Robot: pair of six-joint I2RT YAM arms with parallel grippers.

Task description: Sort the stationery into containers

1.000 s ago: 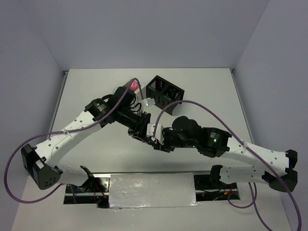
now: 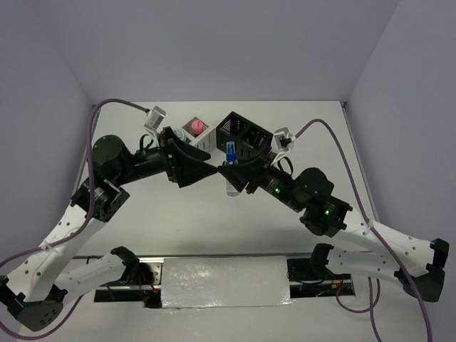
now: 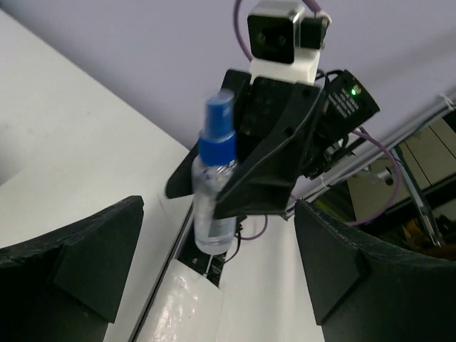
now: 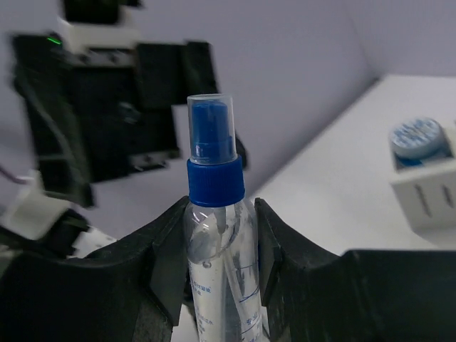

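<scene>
A clear spray bottle with a blue pump top [image 4: 215, 182] stands nearly upright in the air, my right gripper shut around its body. In the top view the bottle [image 2: 231, 153] shows between the two arms. My left gripper [image 2: 203, 171] is open just left of it. Through the left wrist view the bottle [image 3: 216, 171] appears ahead of the open left fingers [image 3: 92, 249], apart from them. At the back stand a black container [image 2: 244, 134] and a white container [image 2: 206, 141], the latter with a pink item [image 2: 197, 126] and a blue-topped roll [image 4: 417, 138] in it.
Both arms are close together over the middle of the white table [image 2: 192, 228], whose front part is mostly bare. A crinkled silvery sheet [image 2: 224, 281] lies at the front edge. Free room also lies at the back right.
The right gripper has risen toward the back and turned the bottle from slanted to upright. The left gripper is farther to the left than it was about a second ago.
</scene>
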